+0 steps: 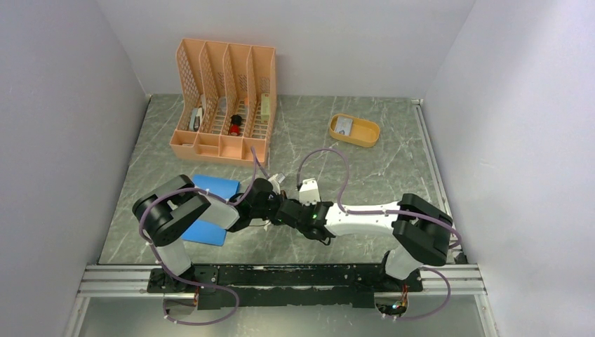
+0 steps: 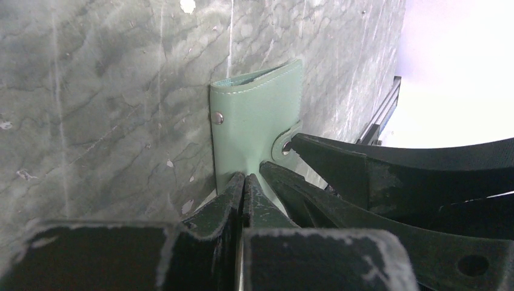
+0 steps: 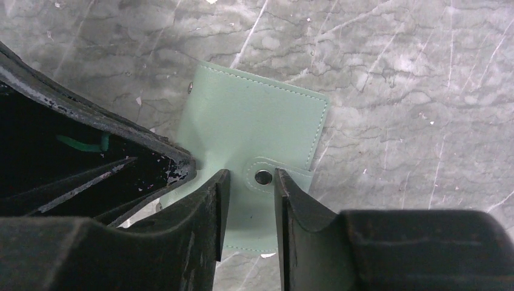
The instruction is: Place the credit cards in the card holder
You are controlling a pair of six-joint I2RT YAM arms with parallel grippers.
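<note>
A pale green card holder lies on the table, its slightly gaping end edge and snap flap visible in the left wrist view. My left gripper is shut over the card holder, its fingertips close together there. Over the snap button, my right gripper stands partly open, one fingertip on each side of the button; nothing shows gripped between them. From the top, both grippers meet at mid-table and hide most of the holder. A whitish card-like piece (image 1: 343,126) lies in the yellow tray (image 1: 370,133).
At the back left stands an orange divided rack (image 1: 231,146) with several small items. A blue folder (image 1: 203,232) lies partly under the left arm. The table's right side is bare except for the yellow tray. The two grippers are very close together.
</note>
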